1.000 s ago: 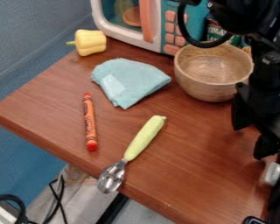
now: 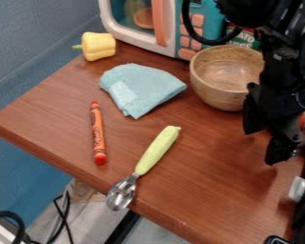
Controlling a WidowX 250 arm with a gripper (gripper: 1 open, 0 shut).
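Observation:
My black gripper [image 2: 280,143] hangs at the right edge of the table, beside the wooden bowl; its fingers are dark and hard to make out. On the wooden table lie a folded light-blue cloth [image 2: 141,88], an orange crayon [image 2: 98,132] and a spoon with a pale green handle [image 2: 156,152], its metal head toward the front edge. The wooden bowl [image 2: 217,91] stands at the back right, partly behind the arm.
A toy microwave [image 2: 144,29] stands at the back, with a yellow pepper-like toy [image 2: 98,45] left of it. The table [image 2: 205,186] is bare at the front right. Cables lie beyond the front left edge.
The arm has shifted slightly upward at the right, beside the bowl. The objects on the table have not moved.

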